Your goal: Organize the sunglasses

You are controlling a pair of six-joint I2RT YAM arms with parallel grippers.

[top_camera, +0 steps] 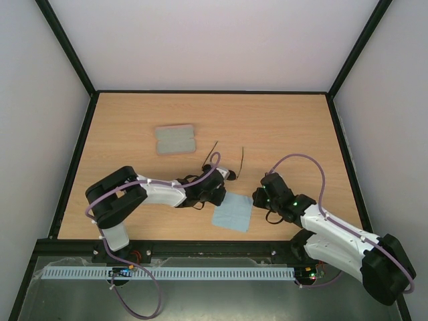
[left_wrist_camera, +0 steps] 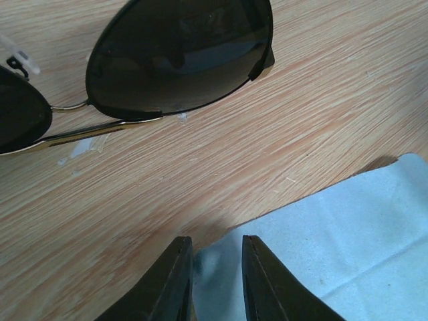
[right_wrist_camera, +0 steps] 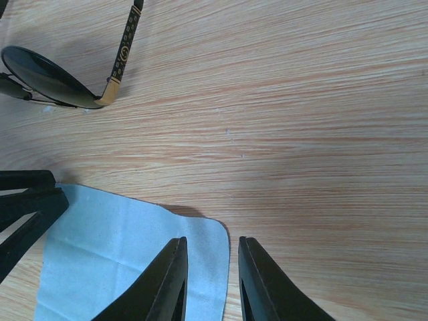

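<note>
Dark-lensed sunglasses (left_wrist_camera: 180, 60) with thin gold frames lie on the table, their temples (top_camera: 242, 160) unfolded toward the back; the left arm hides part of them in the top view. A light blue cloth (top_camera: 233, 212) lies flat in front of them. Over the cloth's far left corner is my left gripper, part open, its fingertips apart; whether the corner sits between them is unclear. At the cloth's far right corner, my right gripper is open, with the cloth's edge showing in the gap below its fingertips.
Further back on the table lies a grey-green flat case (top_camera: 175, 140) with a pinkish far edge. The wooden table (top_camera: 287, 127) is otherwise bare at the back and right. Both forearms reach in from the front, close to each other around the cloth.
</note>
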